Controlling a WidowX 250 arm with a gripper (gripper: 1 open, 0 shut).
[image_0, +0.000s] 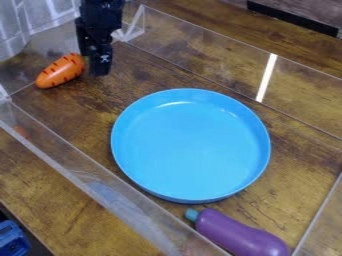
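My black gripper (99, 56) hangs at the upper left, just right of an orange carrot (60, 70) that lies on the wooden floor, apparently open with nothing clearly between its fingers. A large blue plate (190, 142) sits in the centre right. A purple eggplant (243, 234) with a teal stem lies at the bottom right, below the plate.
Clear plastic walls (80, 180) border the work area. A blue object (11, 240) is at the bottom left corner, outside the wall. The wood between carrot and plate is bare.
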